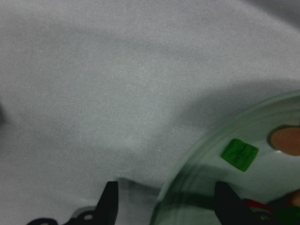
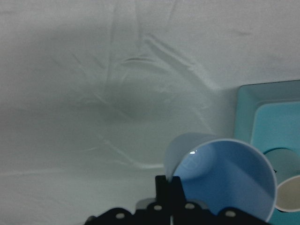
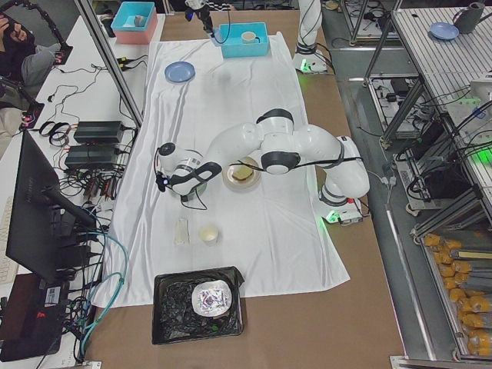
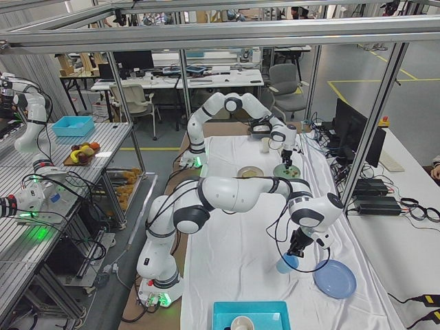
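In the right wrist view my right gripper is shut on the rim of a blue cup (image 2: 225, 183), which is tilted beside a teal bin (image 2: 248, 112) holding a white cup. A blue plate (image 4: 335, 278) lies near it. In the left wrist view my left gripper stands open over the rim of a pale green plate (image 1: 197, 154) with food pieces on it, a green square (image 1: 239, 154) among them.
A round plate with a yellow item (image 3: 242, 174) sits mid-cloth. A small cup (image 3: 208, 234), a pale strip (image 3: 182, 231) and a black tray (image 3: 169, 307) with a foil dish are at the near end.
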